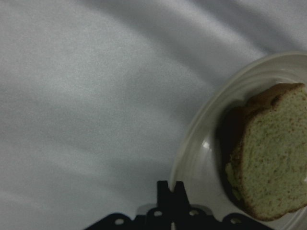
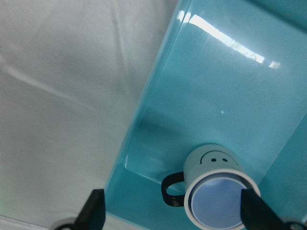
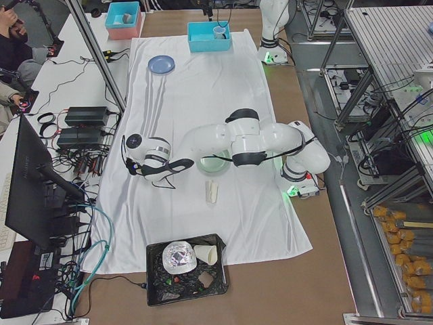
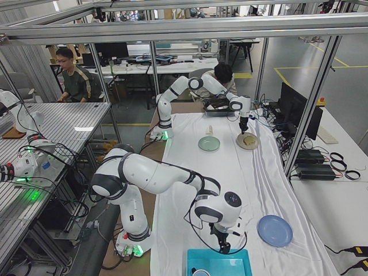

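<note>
My left gripper is shut on the rim of a beige plate point(image 4: 240, 144) holding a bread slice point(image 1: 273, 158). My right gripper point(image 4: 223, 244) hangs over the turquoise bin point(image 3: 201, 45), open and empty in the right wrist view. Inside the bin a white mug point(image 2: 204, 163) with a smiley face, black handle and pale blue interior sits below the fingers.
A blue plate point(image 4: 275, 231) lies beside the bin. A green plate point(image 4: 209, 144) and pale narrow item point(image 3: 211, 192) are mid-table. A black tray point(image 3: 185, 288) with assorted items sits at one end; much white cloth is clear.
</note>
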